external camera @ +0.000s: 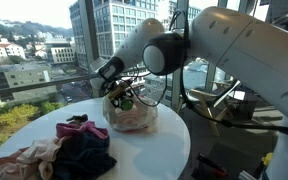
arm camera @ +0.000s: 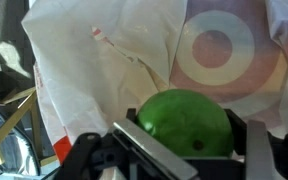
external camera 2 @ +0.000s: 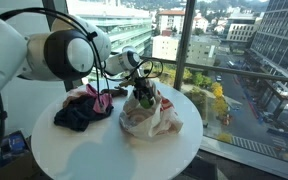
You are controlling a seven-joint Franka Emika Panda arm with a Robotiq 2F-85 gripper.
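Note:
A round green object (arm camera: 189, 122) shows in the wrist view at the fingertips of my gripper, which is open. Crumpled white plastic of a bag (arm camera: 134, 40) with a red ring print lies below and around it. In exterior view 1, my gripper (external camera: 121, 98) points down into the mouth of the bag (external camera: 136, 116), with the green object (external camera: 126, 104) just under it. From the other side, the green object (external camera 2: 163, 102) appears at the bag's (external camera 2: 152, 122) top opening. Whether the fingers still touch the object cannot be told.
Dark and pink cloths (external camera: 84, 152) lie heaped on the round white table (external camera: 154, 160), to the left of the bag in exterior view 1. Bare tabletop lies in front of the bag. Large windows stand behind the table.

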